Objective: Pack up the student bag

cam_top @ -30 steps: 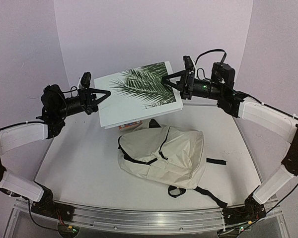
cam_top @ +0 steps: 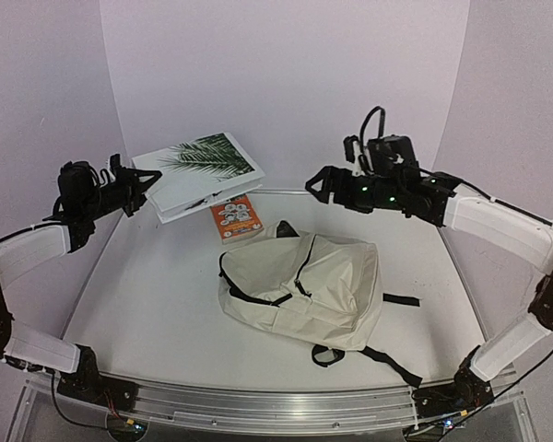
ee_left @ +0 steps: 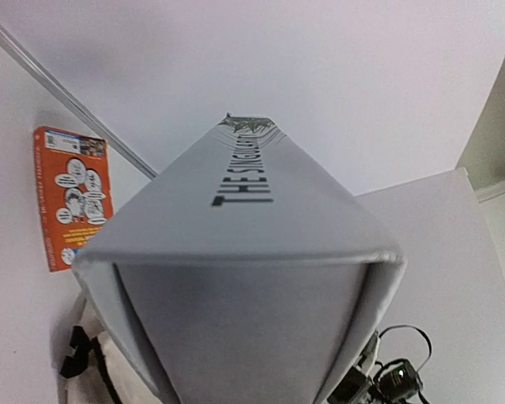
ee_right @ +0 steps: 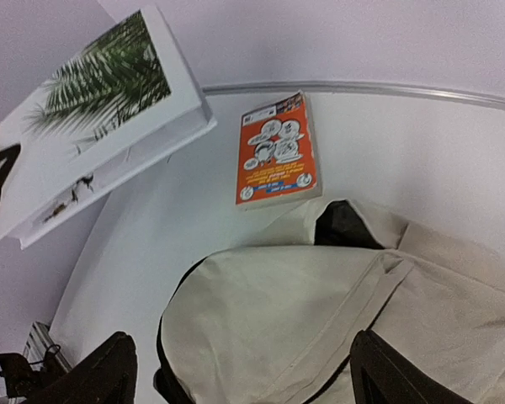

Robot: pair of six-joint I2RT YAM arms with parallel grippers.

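Observation:
A large white book [cam_top: 197, 170] with a palm-leaf cover is held in the air at the upper left by my left gripper [cam_top: 146, 180], shut on its edge. In the left wrist view the book's spine [ee_left: 244, 210] fills the middle. My right gripper [cam_top: 330, 184] is open and empty above the right part of the cream backpack [cam_top: 300, 290], which lies on the table with black zips and straps. An orange book [ee_right: 274, 147] lies flat at the back, behind the bag.
The table [cam_top: 138, 295] is clear to the left of the bag and at the right back. Walls surround the back and both sides; a metal rail runs along the front edge.
My left gripper has carried the white book leftward, uncovering the orange book. The right gripper has let go of the white book and moved away from it, slightly downward.

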